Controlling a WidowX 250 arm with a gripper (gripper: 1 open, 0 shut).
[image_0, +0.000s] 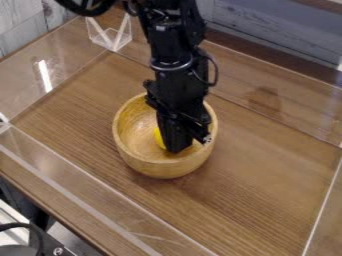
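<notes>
A tan bowl (139, 154) sits on the wooden table in the middle of the camera view. My black gripper (179, 136) reaches down from the top into the bowl, its lower end over the bowl's right half. A yellow object (162, 137) shows inside the bowl just left of the fingers, partly hidden by the gripper. The fingertips are dark and hard to make out; nothing is clearly seen held between them.
The wooden table (267, 190) is clear to the right and front. A clear plastic item stands at the back left. Black cables lie at the lower left edge.
</notes>
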